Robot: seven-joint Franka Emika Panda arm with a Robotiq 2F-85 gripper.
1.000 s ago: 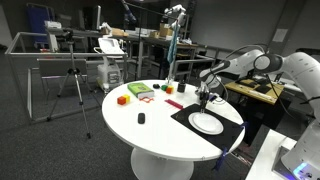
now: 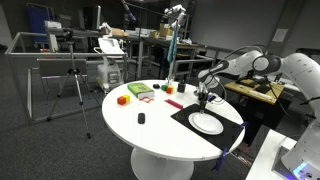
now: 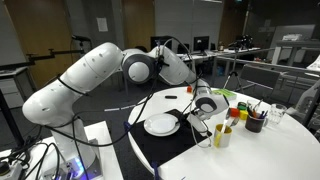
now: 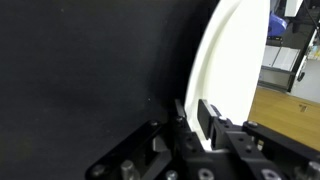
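A white plate (image 2: 206,124) lies on a black mat (image 2: 232,136) on the round white table. In exterior view 1 my gripper (image 2: 203,102) is low at the far edge of the plate. From the other side, in exterior view 2, the gripper (image 3: 203,131) is beside the plate (image 3: 161,124). The wrist view has the plate's rim (image 4: 205,45) running down to the gripper, whose fingertips are slightly apart with white rim showing between them. Whether they touch the rim is not clear.
A yellow cup (image 3: 223,136) stands close to the arm, with a dark utensil holder (image 3: 255,121) behind it. A green box (image 2: 139,89), colored blocks (image 2: 123,100) and a dark object (image 2: 141,118) sit elsewhere on the table. The table's front left is mostly clear.
The plate has not visibly moved. My gripper stays at its far edge, with at most a slight shift too small to make out.
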